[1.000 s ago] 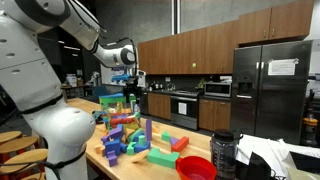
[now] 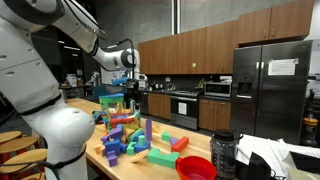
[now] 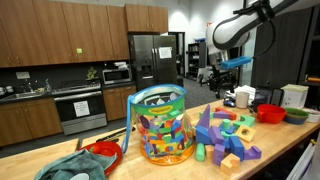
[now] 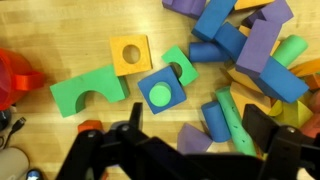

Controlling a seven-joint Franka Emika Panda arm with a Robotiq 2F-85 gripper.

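My gripper hangs high above the table in the wrist view, its two dark fingers wide apart and nothing held between them. Below it lies a blue square block (image 4: 174, 78) with a green cylinder (image 4: 160, 94) on or in it. Around that are a green arch (image 4: 90, 90), a yellow square block with a hole (image 4: 130, 55), a small green arch (image 4: 180, 64) and a purple block (image 4: 193, 139). A heap of mixed blocks (image 4: 262, 48) fills the right side. In exterior view 2 the gripper (image 3: 216, 90) is small and dark above the blocks.
A red bowl (image 2: 196, 166) and a black canister (image 2: 223, 152) stand near the blocks in exterior view 1. A colourful block container (image 3: 165, 125) stands upright in exterior view 2, near a red plate (image 3: 104, 148) and a grey-green cloth (image 3: 84, 163).
The arm's upper part and gripper have shifted slightly in exterior view 1. The blocks on the table look the same.
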